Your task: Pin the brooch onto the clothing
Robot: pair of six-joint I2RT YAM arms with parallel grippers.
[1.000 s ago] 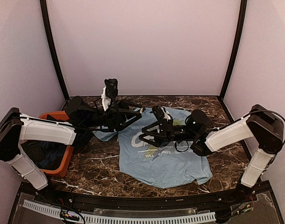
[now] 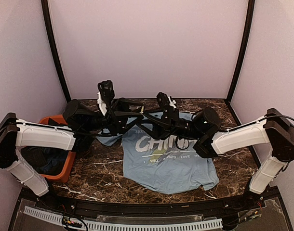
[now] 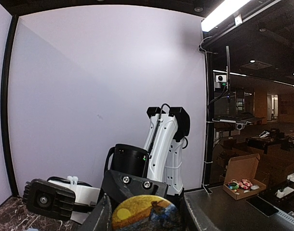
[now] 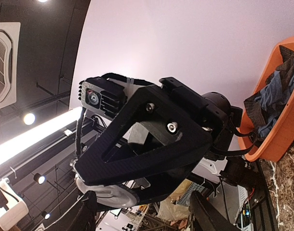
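A round brooch with a painted yellow, orange and blue face (image 3: 144,214) is held in my left gripper, which is shut on it. In the top view, my left gripper (image 2: 140,115) and my right gripper (image 2: 146,118) meet above the light blue T-shirt (image 2: 168,171), overlapping so that the brooch is hard to make out. In the right wrist view, my right gripper has its fingers apart at the bottom, just below the left gripper's body. The T-shirt lies spread on the marble table, its middle partly hidden by the arms.
An orange bin (image 2: 62,171) with dark clothes stands at the left, under my left arm. Bare marble (image 2: 99,173) shows left and right of the T-shirt. Walls (image 2: 152,48) enclose the back and sides.
My right gripper has moved up and left to meet the left one. My left gripper has shifted slightly left. The T-shirt looks unchanged.
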